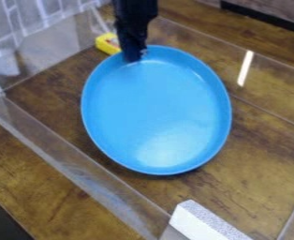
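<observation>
A large blue oval plate [156, 117] lies in the middle of the wooden surface. My dark gripper [133, 54] is at the plate's top rim, its fingertips dark and hard to make out; whether anything is between them cannot be seen clearly. A yellow object [107, 43] lies just behind the plate at the upper left, partly hidden by my gripper.
Clear plastic walls [75, 164] border the left and front of the area. A white block [206, 223] sits at the bottom right. Bare wood shows to the right of the plate and at the lower left.
</observation>
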